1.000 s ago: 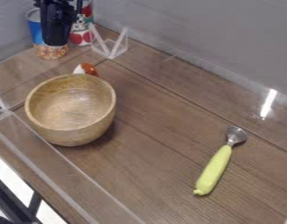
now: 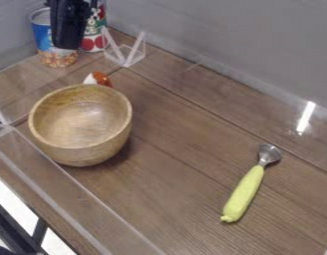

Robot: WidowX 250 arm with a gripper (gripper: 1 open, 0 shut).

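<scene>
My gripper [image 2: 68, 36] hangs at the top left, dark, in front of the cans at the back, high above the table; whether its fingers are open or shut is hard to make out. Below it a wooden bowl [image 2: 80, 139] sits near the table's left edge. Just behind the bowl lies a small orange-and-white object [image 2: 97, 79]. A yellow-handled scoop [image 2: 243, 191] with a metal head lies on the right part of the table.
A blue-labelled can [image 2: 43, 40] and a red-and-white can [image 2: 95, 40] stand in the back left corner, beside a clear plastic stand [image 2: 127, 52]. The middle of the wooden table [image 2: 179, 129] is bare, up to the back wall.
My gripper has shifted slightly upward at the top left. The bowl, scoop and other objects have not moved.
</scene>
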